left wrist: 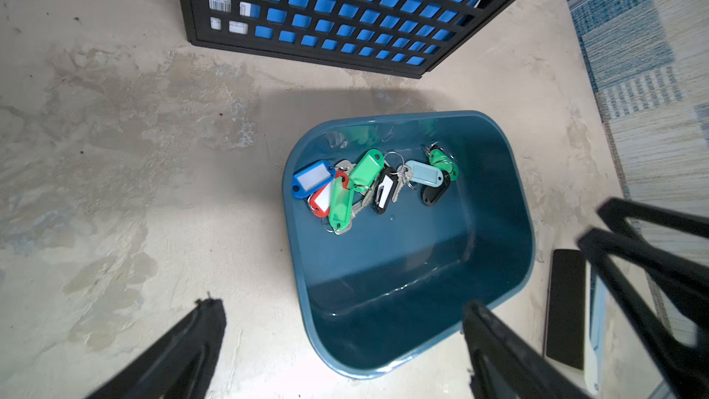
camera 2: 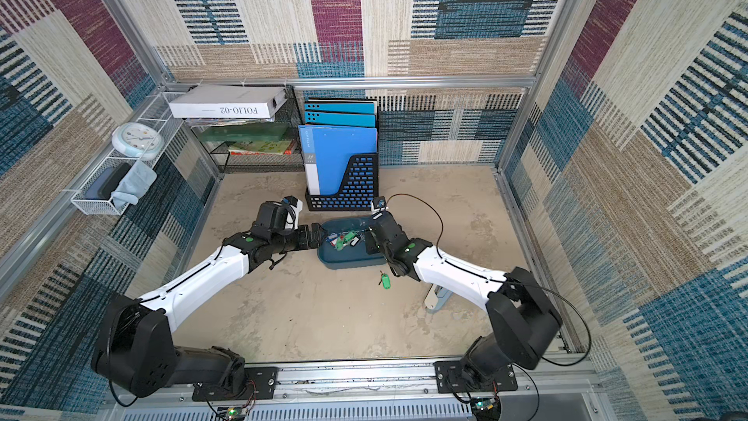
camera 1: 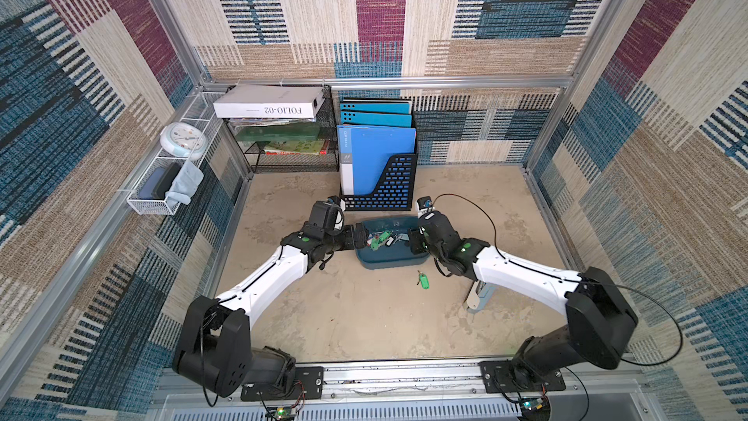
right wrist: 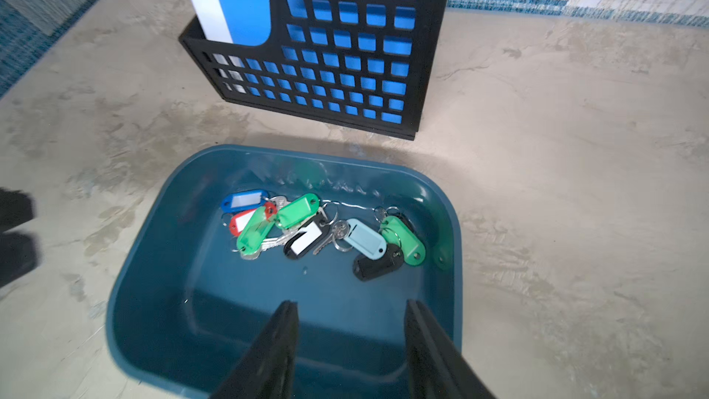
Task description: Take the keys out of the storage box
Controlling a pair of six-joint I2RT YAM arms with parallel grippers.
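A dark teal storage box (left wrist: 413,273) stands on the table. Inside it, along the far side, lie several tagged keys: a blue tag (right wrist: 245,200), green tags (right wrist: 298,210), a black tag (right wrist: 307,236), a light-blue tag (right wrist: 365,238) and a black fob (right wrist: 377,263) among them. One key with a green tag (camera 1: 424,280) lies on the table in front of the box. My left gripper (camera 1: 360,235) is open at the box's left end. Over the right part of the box hangs my right gripper, fingers apart with nothing between them, nearer the front than the keys.
Behind the box stands a black file holder (camera 1: 380,187) with blue folders. A light-blue and white stapler with a dark base (left wrist: 567,306) lies to the right of the box. The table's front left and far right are clear.
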